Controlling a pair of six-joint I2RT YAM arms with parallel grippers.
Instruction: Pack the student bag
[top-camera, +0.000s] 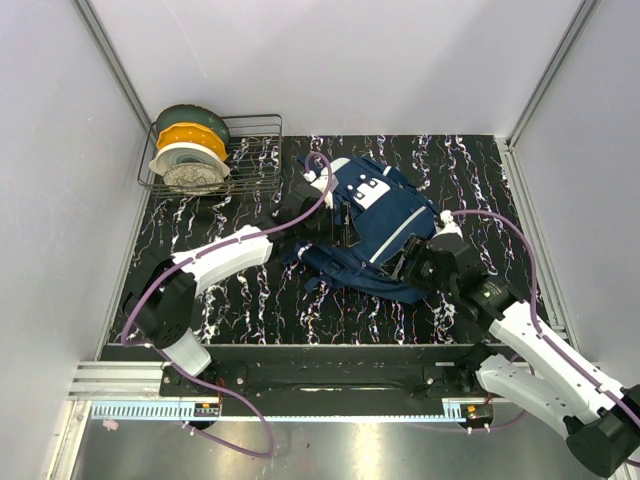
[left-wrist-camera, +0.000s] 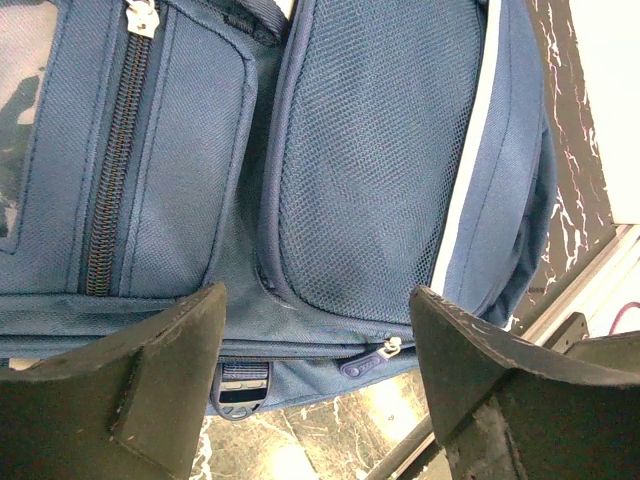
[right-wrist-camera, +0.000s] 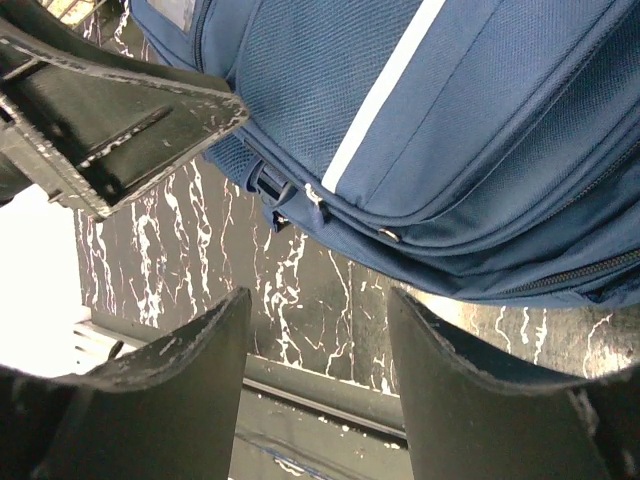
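Note:
A navy blue student bag (top-camera: 392, 222) lies on the dark marbled table, white stripe across its front panel. Its zip pulls show in the right wrist view, one zip pull (right-wrist-camera: 313, 195) beside the stripe's lower end. My left gripper (top-camera: 347, 228) is open above the bag's left part; in its own view the fingers (left-wrist-camera: 178, 365) stand apart over the bag's lower edge and a buckle (left-wrist-camera: 241, 389). My right gripper (top-camera: 402, 258), also open, is over the bag's lower right; its fingertips (right-wrist-camera: 236, 310) are apart with only the tabletop seen between them. The bag's inside is hidden.
A wire rack (top-camera: 255, 150) with several plates and bowls stands at the back left. White walls enclose the table, and a metal rail (top-camera: 340, 349) runs along its front edge. Bare tabletop (top-camera: 470, 180) shows right of the bag.

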